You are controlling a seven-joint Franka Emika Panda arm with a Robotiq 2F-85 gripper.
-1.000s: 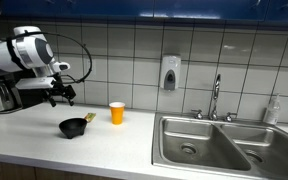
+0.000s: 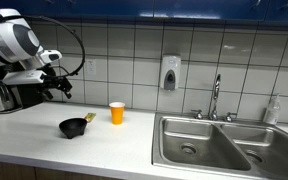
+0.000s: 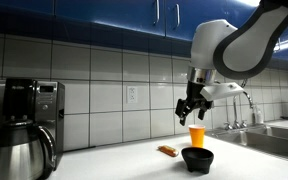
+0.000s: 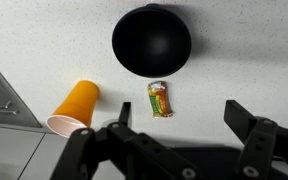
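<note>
On the white counter stands a black bowl [image 2: 73, 127], its open top facing up in the wrist view, where the bowl [image 4: 151, 42] shows empty. An orange cup [image 2: 117, 113] is upright to its right and farther back; the cup [image 4: 76, 105] appears at the left of the wrist view. Between them lies a small wrapped bar [image 4: 159, 99], orange and green. My gripper [image 2: 62, 92] hangs above the counter over this area, open, its two dark fingers wide apart with nothing between them. In the wrist view the bar lies below, framed by the gap of the gripper.
At the right is a double steel sink [image 2: 194, 145] with a faucet [image 2: 215, 98]. A coffee maker [image 3: 22, 125] stands on the counter at the left of exterior view 2. A soap dispenser [image 2: 170, 72] hangs on the tiled wall. The counter between cup and sink is clear.
The arm's body has shifted left and its gripper has moved slightly in exterior view 1. Bowl, cup and bar stay where they were.
</note>
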